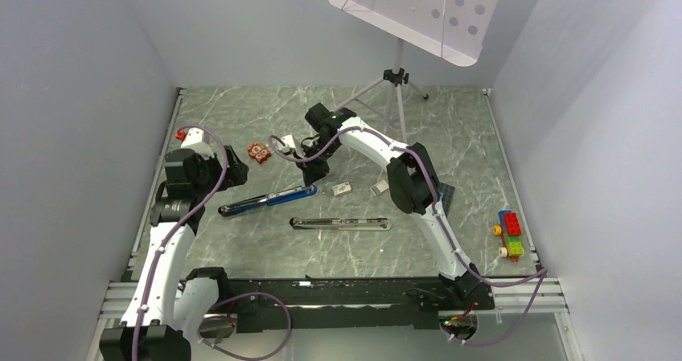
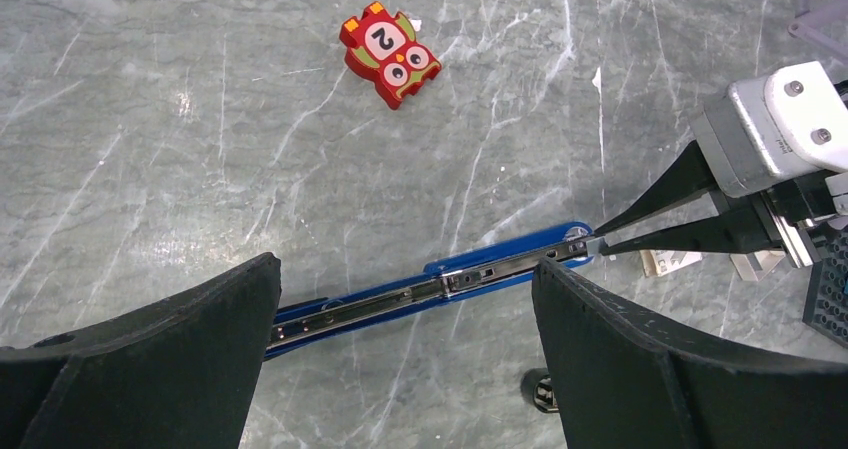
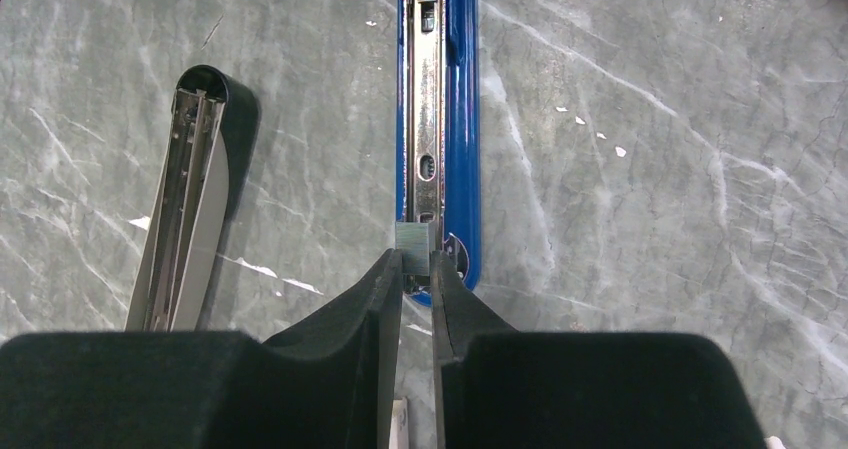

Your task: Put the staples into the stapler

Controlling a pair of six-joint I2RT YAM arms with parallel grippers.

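Observation:
The blue stapler lies open on the marble table, its metal channel exposed. A small silver staple strip sits over the channel at its right end, at the fingertips of my right gripper. The fingers are close together; whether they grip the strip is unclear. My left gripper hangs open over the stapler's left part, nothing between its fingers.
A second stapler lies nearer the front. Small boxes, a red owl toy and a brick toy car stand around; a tripod stand is at the back.

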